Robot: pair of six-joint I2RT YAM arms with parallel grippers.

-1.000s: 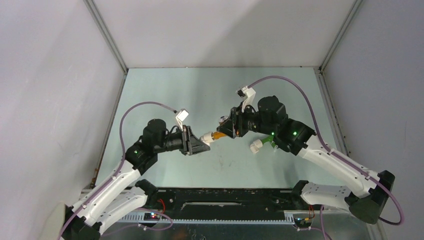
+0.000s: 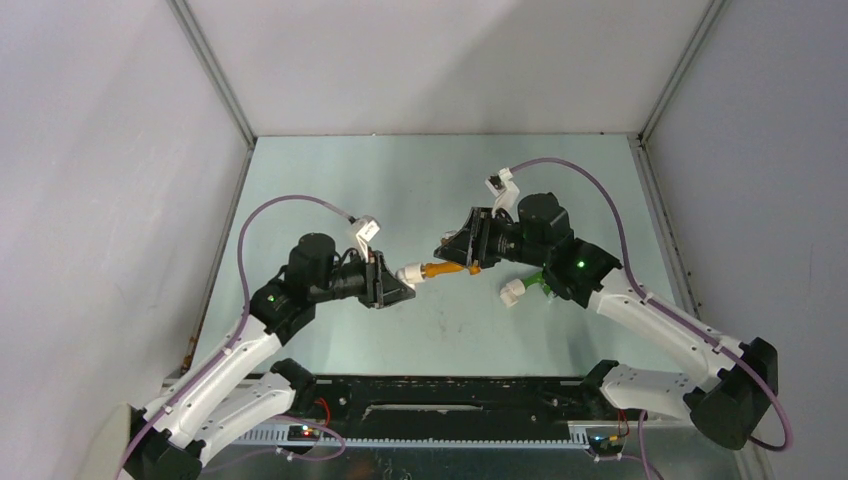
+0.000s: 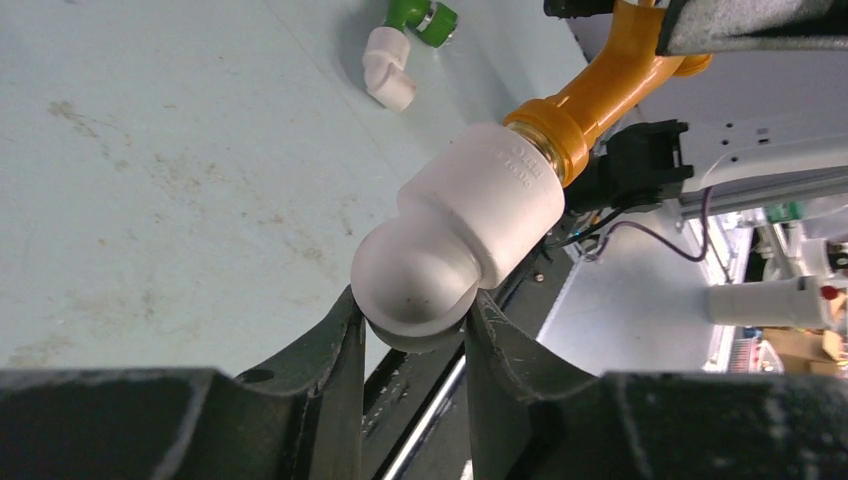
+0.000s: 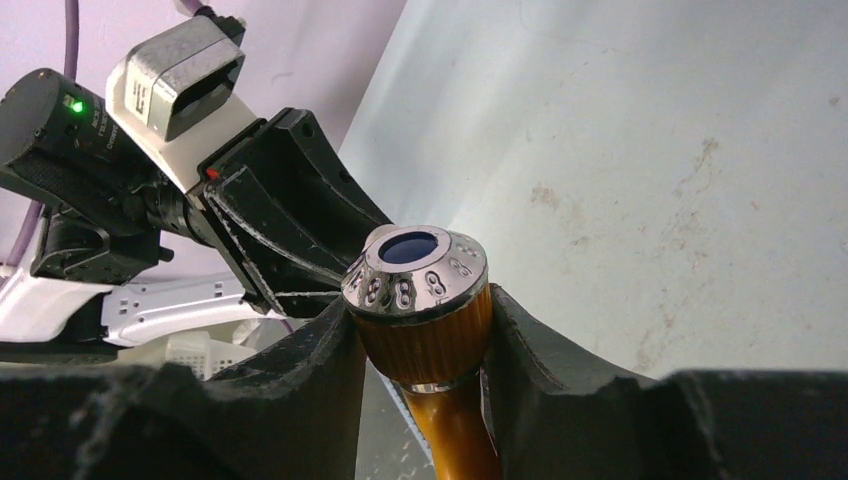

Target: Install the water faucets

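Observation:
An orange faucet (image 2: pixel 442 269) with a white elbow fitting (image 3: pixel 480 200) on its end hangs between the two arms. My left gripper has its fingertips at the white fitting's rounded end; whether they grip it is hard to tell. My right gripper is shut on the orange faucet, whose chrome top with a dark centre (image 4: pixel 415 275) faces up between the fingers. A green faucet (image 3: pixel 435 22) with a white fitting (image 3: pixel 388 70) lies on the table below and to the right.
The pale table (image 2: pixel 350 170) is otherwise clear, bordered by walls at the back and sides and a black front rail (image 2: pixel 450 395). The two wrists are close together over the table's middle.
My right gripper has shifted slightly rightward, and more of the orange faucet shows in the top view. My left gripper has moved only slightly.

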